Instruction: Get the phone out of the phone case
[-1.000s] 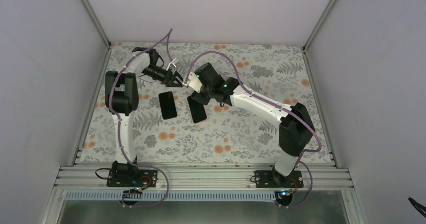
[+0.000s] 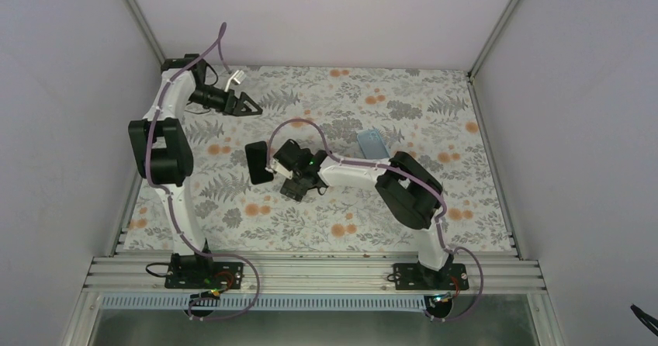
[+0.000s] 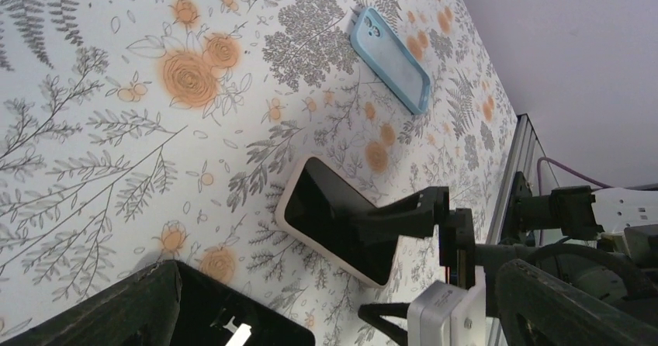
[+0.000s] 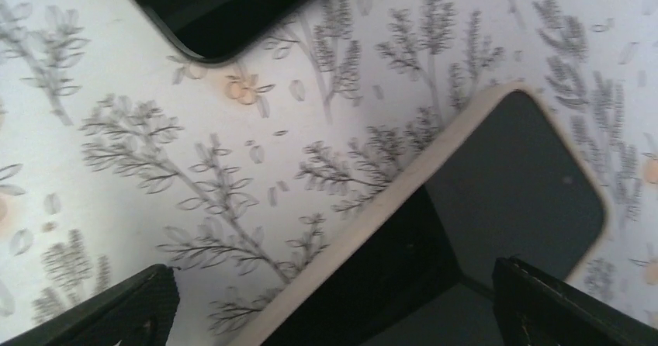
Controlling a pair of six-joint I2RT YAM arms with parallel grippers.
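A black phone with a pale pink rim (image 3: 330, 216) lies flat on the patterned cloth, screen up; I cannot tell if that rim is a case. Left of it lies a plain black phone (image 2: 258, 163). The light blue phone case (image 3: 388, 59) looks empty, apart from both phones. Low over the pink-rimmed phone, my right gripper stands open, partly hiding it in the top view; nothing is gripped. My left gripper (image 2: 256, 107) is open and empty, high at the back left, with its fingers (image 3: 136, 311) framing the view below.
The floral cloth (image 2: 403, 214) has free room at the front and the back right. Side walls close it in on the left and right. The right forearm (image 2: 357, 175) spans the middle, close to the blue case.
My right gripper has come down and toward the front left over the pink-rimmed phone. The left gripper has drawn back to the left. The two phones have not visibly moved.
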